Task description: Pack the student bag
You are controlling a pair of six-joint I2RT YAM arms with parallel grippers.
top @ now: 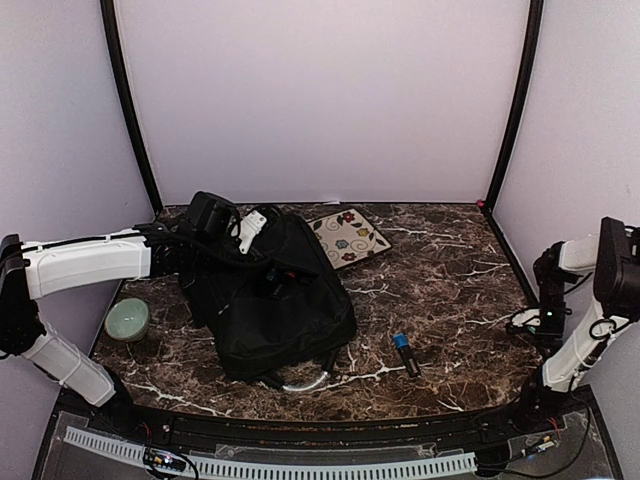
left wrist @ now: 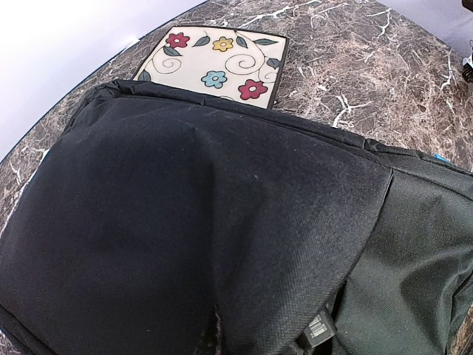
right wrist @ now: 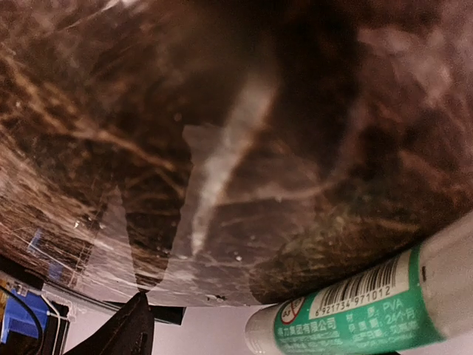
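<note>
The black bag (top: 285,335) lies on the left half of the table, its mouth held up. At its upper edge my left gripper (top: 258,252) is shut on the bag's fabric, which fills most of the left wrist view and hides the fingertips. A glue stick with a green label (right wrist: 355,314) shows large at the lower right of the right wrist view. My right gripper (top: 545,328) is low at the table's right edge, beside the glue stick. One dark finger (right wrist: 133,329) shows at lower left, a gap separating it from the stick; the other finger is hidden.
A dark stick with a blue end (top: 406,355) lies right of the bag. Behind the bag is a flat flowered board (top: 348,238). A pale green bowl (top: 127,320) stands at the left edge. The table's middle right is bare.
</note>
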